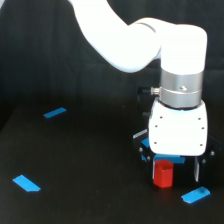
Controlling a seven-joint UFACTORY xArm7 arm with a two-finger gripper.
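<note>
A small red block (pixel 163 174) rests low in the right part of the view, just below the white hand of the arm. My gripper (pixel 176 176) points down around this spot, its dark fingers spread apart and hard to make out against the black surface. Between them, the block appears closer to the left finger; a gap shows on its right. Whether that left finger touches the block cannot be told.
Strips of blue tape lie on the dark table: one at the back left (pixel 55 112), one at the front left (pixel 26 184), one at the front right (pixel 196 195). Blue also shows behind the gripper. The middle and left are otherwise clear.
</note>
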